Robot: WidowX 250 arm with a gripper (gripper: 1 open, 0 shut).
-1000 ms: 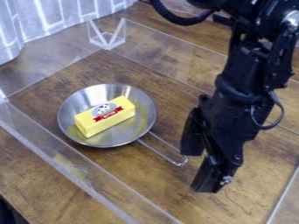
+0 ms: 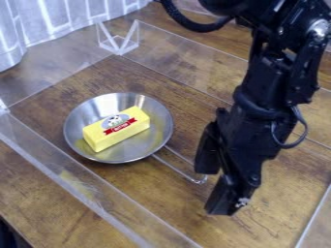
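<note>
A shiny metal pan (image 2: 91, 111) rests on the wooden table, its wire handle running toward the lower right. In it lies a yellow block (image 2: 101, 132) with a red and white label. The black gripper (image 2: 218, 181) is low over the table to the right of the pan, beside the handle's end, with its two fingers spread apart and open. Nothing shows between the fingers.
Clear plastic walls (image 2: 52, 174) border the work area on the left and back. A small clear stand (image 2: 119, 37) is at the back left, near a white curtain (image 2: 39, 24). Bare wood surrounds the pan.
</note>
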